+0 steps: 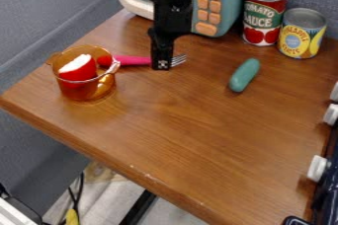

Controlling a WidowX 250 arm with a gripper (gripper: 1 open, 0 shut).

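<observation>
The black gripper (162, 56) hangs over the pink-handled fork (132, 59) at the back middle of the wooden table, its fingertips at the fork's metal end; whether they hold it is not clear. An orange translucent pot (82, 86) with red and white items inside stands at the left. A teal cucumber-like object (244, 75) lies to the right.
A toy microwave (214, 2), a tomato can (262, 22) and a yellow can (301, 38) stand at the back. A dark appliance with white knobs (323, 180) is at the right edge. The table's middle and front are clear.
</observation>
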